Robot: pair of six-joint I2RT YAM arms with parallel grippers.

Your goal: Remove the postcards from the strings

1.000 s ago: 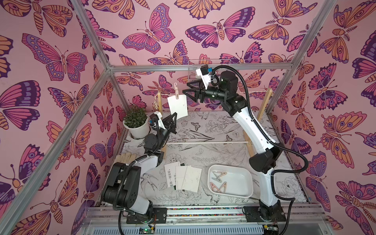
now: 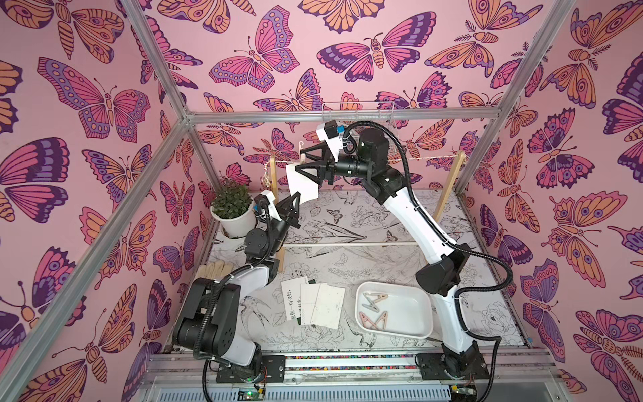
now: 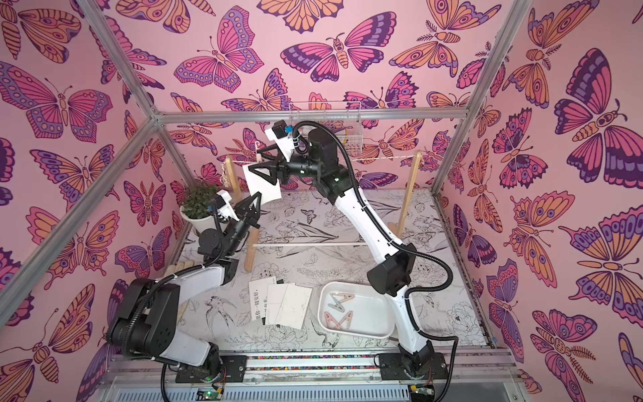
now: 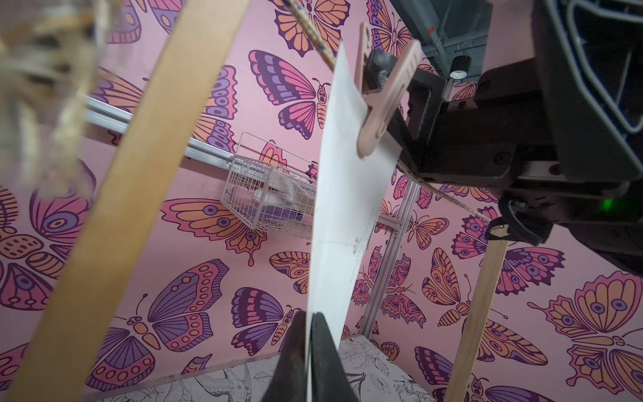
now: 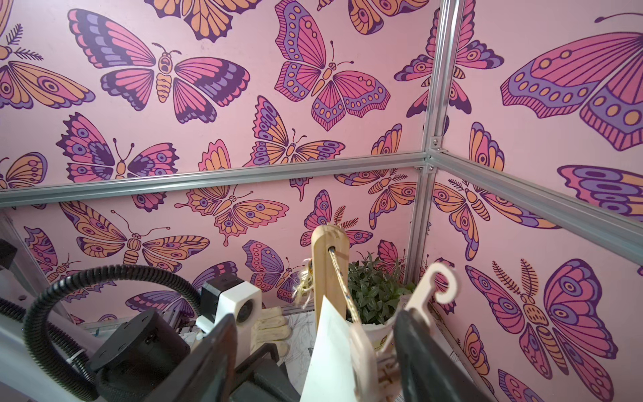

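A white postcard (image 4: 345, 201) hangs from the string (image 4: 462, 199), held at its top by a pink clothespin (image 4: 388, 100). At the card's lower edge my left gripper is shut, with the thin card between its fingertips. My right gripper stands open at the top of the card, its blurred fingers (image 5: 215, 355) on either side of the clothespin. Part of the card is hidden behind the right gripper in the top left view. Loose postcards (image 2: 328, 307) lie overlapping on the table, and several clothespins (image 2: 373, 321) rest in the white tray (image 2: 418, 294).
A wooden post (image 2: 273, 175) carries the string close to the left gripper, with a potted plant (image 2: 232, 204) behind it. Another post (image 2: 450, 184) stands right of the right arm. Table room is clear between the posts.
My right gripper has moved left, from clear of the clothespin to around it, still open. The left arm has stayed in place, and the card has shifted slightly.
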